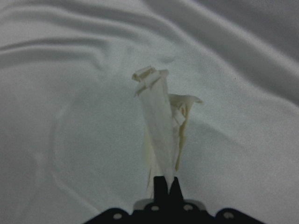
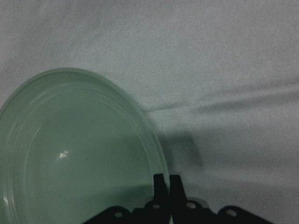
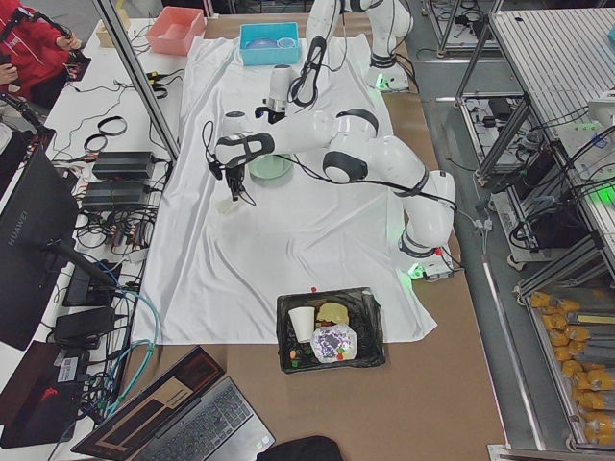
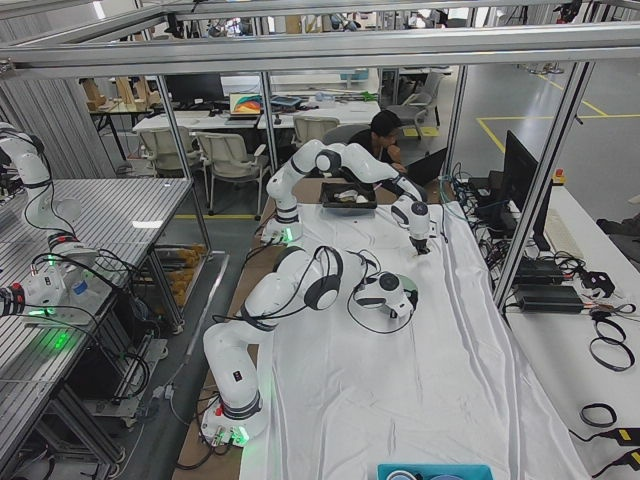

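Observation:
A crumpled cream paper (image 1: 159,112) is held above the white cloth, with my left gripper shut on one end; in the camera left view this gripper (image 3: 233,192) is beside the paper (image 3: 226,206). A pale green plate (image 2: 88,140) lies flat, also partly visible behind the left arm (image 3: 272,171). My right gripper is shut on the plate's right rim; the arms hide much of it in the overhead views.
A black tray (image 3: 378,331) with a cup and other items sits at the near end. A blue bin (image 3: 252,56) stands at the far end. The cloth between tray and arms is clear. A laptop (image 3: 202,432) lies beyond the cloth.

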